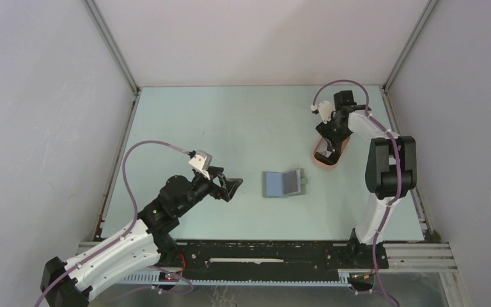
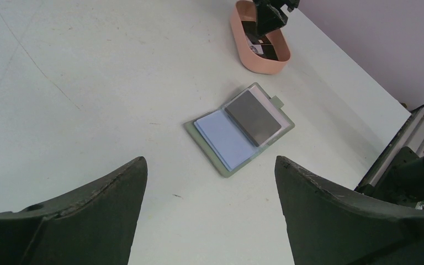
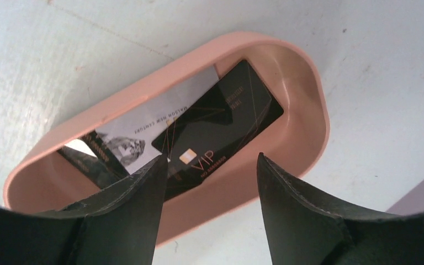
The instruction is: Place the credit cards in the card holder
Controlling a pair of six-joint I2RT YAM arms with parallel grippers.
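Inside the peach oval tray (image 3: 303,138) several cards lie overlapping. A black VIP card (image 3: 229,118) rests on top of a silver card (image 3: 179,99), with more black cards (image 3: 91,165) toward the tray's left end. Over the tray, my right gripper stands open, nothing between its fingers. The grey-green card holder (image 2: 223,168) lies open and flat on the table, one side light blue, the other with a dark grey panel. Left of the holder in the top view hovers my left gripper (image 1: 229,190); its fingers (image 2: 110,207) are apart and empty.
The white table (image 1: 198,121) is clear at the left and back. A wall (image 1: 473,128) rises close to the tray's right side. Dark rails (image 1: 262,249) run along the front edge.
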